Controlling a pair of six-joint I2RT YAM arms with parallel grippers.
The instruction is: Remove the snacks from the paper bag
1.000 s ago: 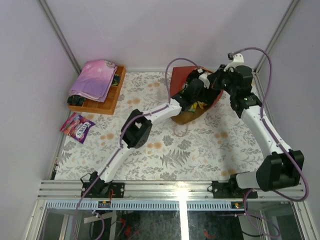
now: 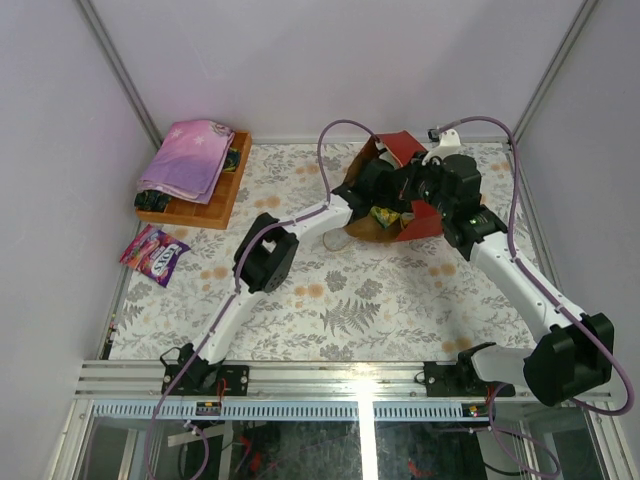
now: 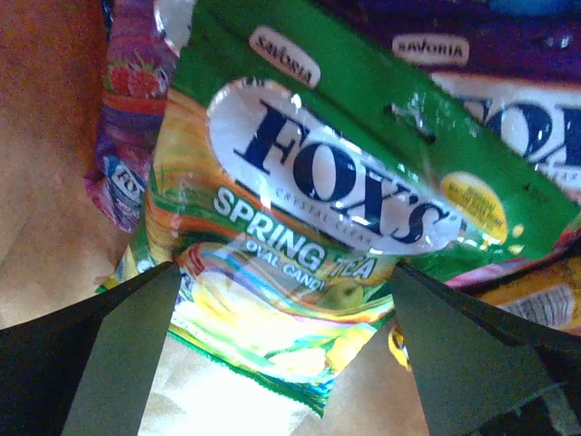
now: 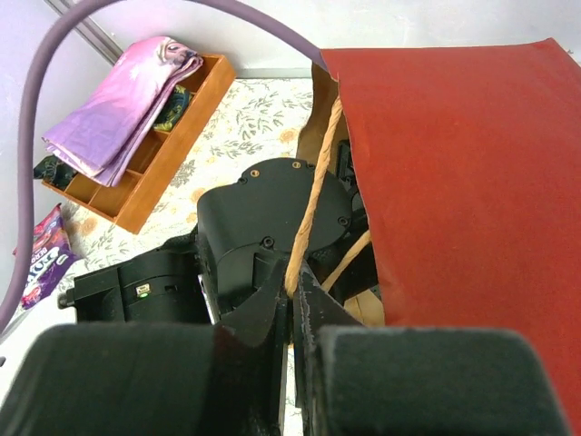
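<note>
The paper bag (image 2: 418,222) with red side lies open at the back right, both arms at it. My left gripper is inside, open around a green Fox's Spring Tea pack (image 3: 318,209), with a purple Fox's pack (image 3: 136,100) and a yellow pack (image 3: 540,309) beside it. My right gripper is shut at the bag's twisted rope handle (image 4: 315,195), which runs down to its fingertips, next to the red panel (image 4: 463,182).
A wooden tray (image 2: 224,204) with a folded pink bag (image 2: 185,160) stands at back left. A purple snack pack (image 2: 154,254) lies below it. The front and middle table are clear.
</note>
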